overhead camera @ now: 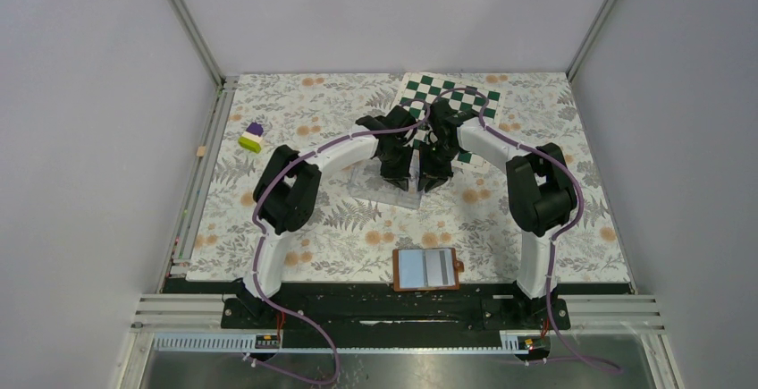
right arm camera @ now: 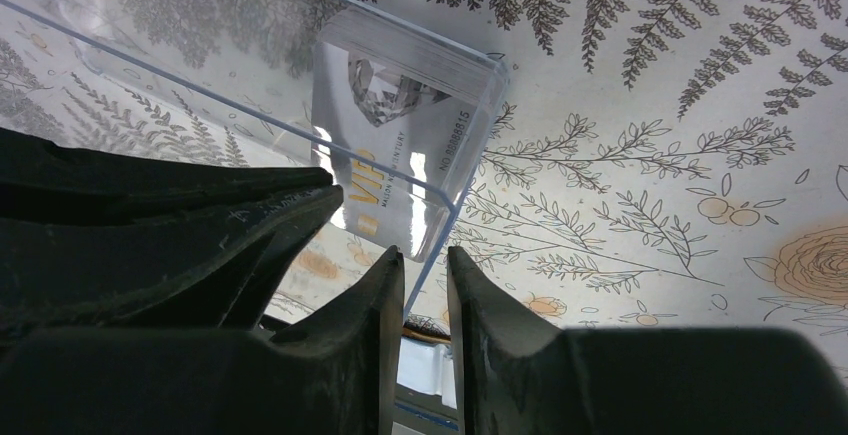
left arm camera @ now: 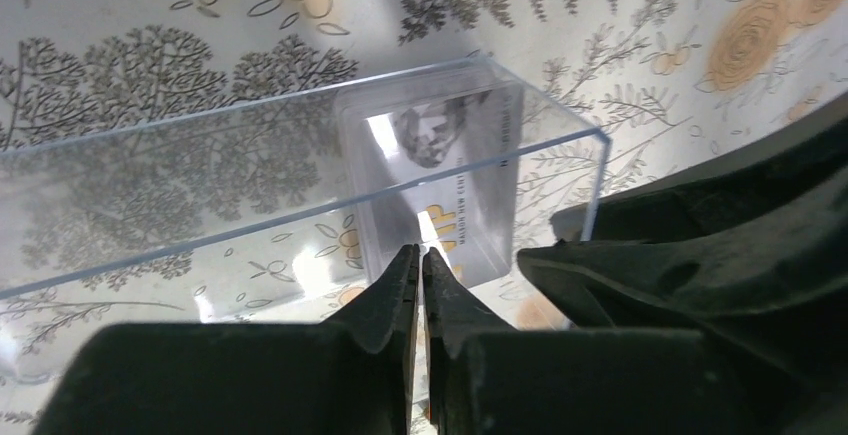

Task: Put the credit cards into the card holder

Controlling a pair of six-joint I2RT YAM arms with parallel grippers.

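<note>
A clear box (left arm camera: 120,245) lies on the table between my arms, with a silver-grey credit card (left arm camera: 400,180) marked VIP flat inside its right end. My left gripper is shut at the card's near edge, only a thin slit between its fingers; what that slit holds cannot be made out. Around the box's right end wall stand the fingers of my right gripper, part open, one on each side. A brown card holder (overhead camera: 395,269) lies spread at the table's front edge, showing pale blue and grey inside.
A green and white checkered sheet (overhead camera: 474,100) lies behind the grippers. Far left sits a small yellow, white and purple block (overhead camera: 251,139). The patterned tabletop (overhead camera: 340,250) is clear between the box and the card holder.
</note>
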